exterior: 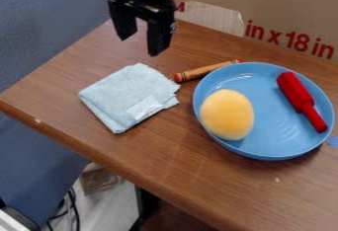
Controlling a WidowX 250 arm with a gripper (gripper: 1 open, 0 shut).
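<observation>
My black gripper [140, 36] hangs open at the top of the view, above the back-left of the wooden table, with nothing visible between its fingers. Below it lies a folded pale blue cloth [128, 97]. A blue plate [262, 148] on the right holds a yellow, rounded soft-looking object [227, 114] and a red cylindrical object with a narrow end [297, 97].
An orange-brown stick [201, 71] lies between cloth and plate. A cardboard box [278, 8] stands along the back. The table's left edge drops to a grey-blue area. The front of the table [238, 195] is clear.
</observation>
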